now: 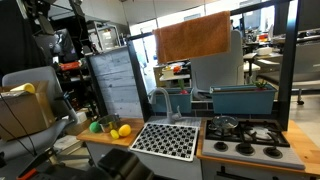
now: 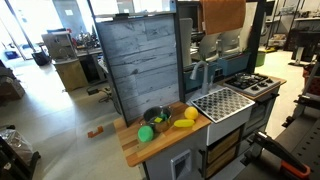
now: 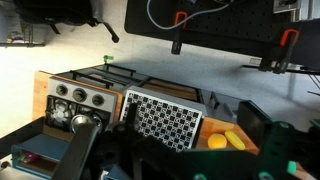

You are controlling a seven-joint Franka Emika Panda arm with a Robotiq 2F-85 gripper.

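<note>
High above the toy kitchen counter, my gripper stands open with nothing between its fingers. On the wooden counter left of the sink, in exterior view 1, lie an orange round fruit (image 1: 125, 130) and a yellow item (image 2: 184, 123). Beside them is a shiny metal pot (image 2: 158, 118) with colourful contents. A green item (image 2: 146, 133) rests at the counter's left end. The sink is covered by a white grid rack (image 1: 165, 142). A metal pan (image 1: 228, 123) sits on the stove (image 1: 257, 143). Over the sink hangs an orange-brown towel (image 1: 195, 37).
A tall faucet (image 1: 165, 100) rises behind the rack. Blue-green bins (image 1: 243, 101) stand on a shelf behind the stove. Grey wooden panels (image 2: 150, 72) wall the counter's back left. The arm's dark base plate (image 3: 230, 35) fills the top of the wrist view.
</note>
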